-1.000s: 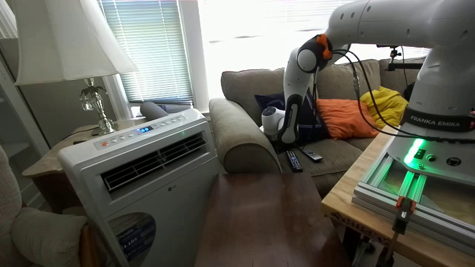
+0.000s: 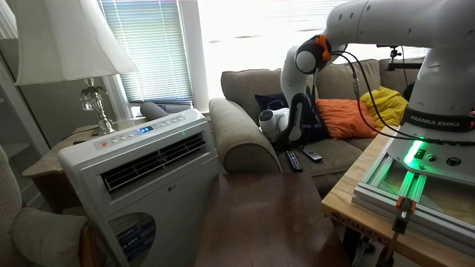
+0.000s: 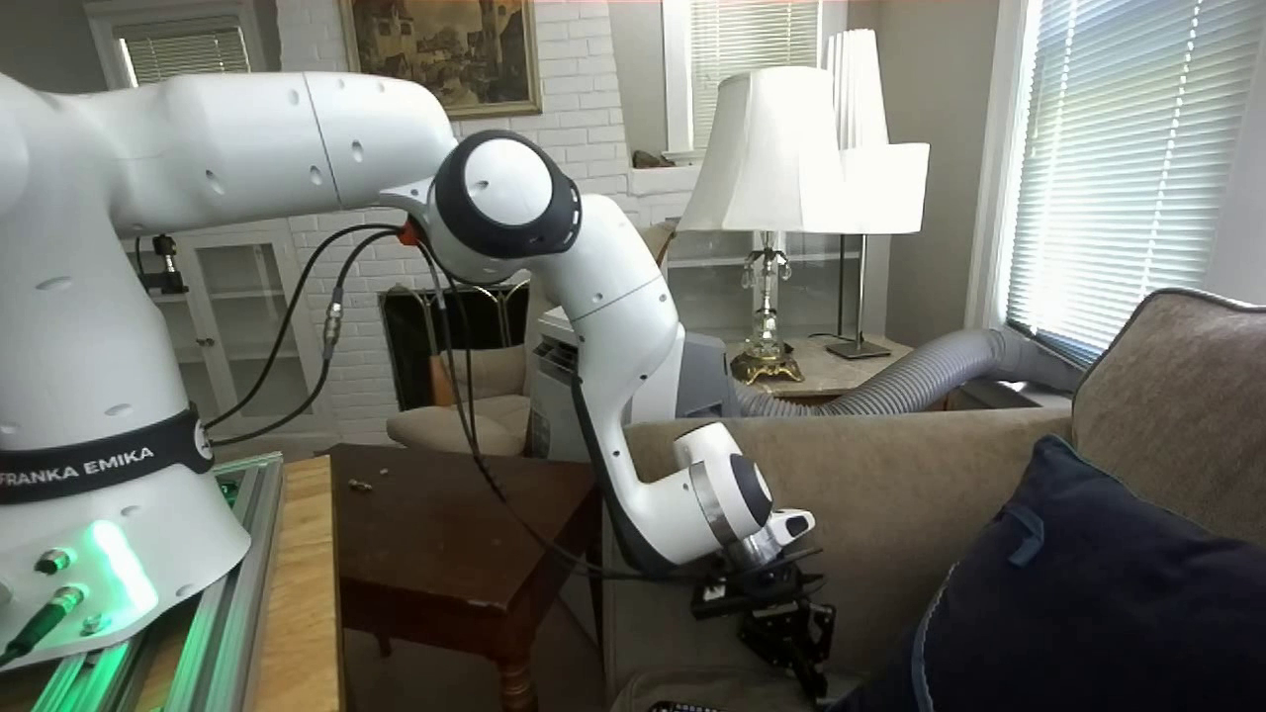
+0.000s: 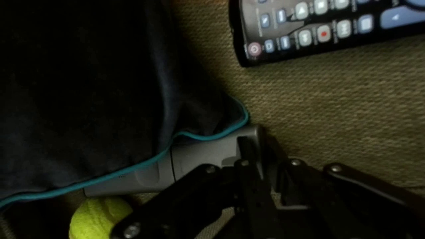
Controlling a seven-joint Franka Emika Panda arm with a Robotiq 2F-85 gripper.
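Note:
In the wrist view my gripper reaches the end of a grey remote-like device (image 4: 207, 153), its fingers close together with a narrow gap. The device's end lies at the fingertips; whether they clasp it, I cannot tell. A dark blue pillow (image 4: 99, 99) with teal piping covers part of the device. A black remote (image 4: 295, 43) lies apart, at the upper right on the couch fabric. From the second exterior view, the gripper (image 3: 807, 665) points down beside the dark blue pillow (image 3: 1092, 593), low over the couch.
A yellow-green ball (image 4: 97, 219) lies below the grey device. Two remotes, one nearer (image 2: 294, 161) and another remote (image 2: 312, 154) to its right, rest on the seat. The couch arm (image 2: 242, 138) stands close by the hand. An orange pillow (image 2: 345, 118) sits farther right.
The lower arm and hand have shifted slightly left in the first exterior view. The remotes and pillows there look unmoved.

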